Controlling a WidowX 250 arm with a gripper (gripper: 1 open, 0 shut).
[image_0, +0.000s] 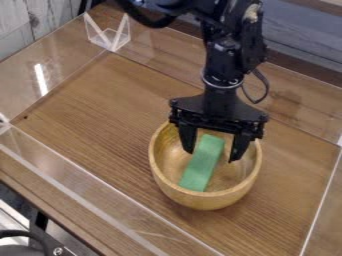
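A tan round bowl (218, 196) stands on the wooden table, with a green oblong object (199, 170) lying inside it, tilted toward the bowl's left half. The black arm comes down from the top, and its gripper (211, 144) is over the bowl's back part, fingers spread to either side and reaching down inside the rim. The green object's upper end lies between and below the fingers; I cannot tell whether they touch it.
Bare wooden table (94, 120) fills the left and back. A clear wire-like holder (110, 32) stands at the back left. Dark cables show at the lower left edge.
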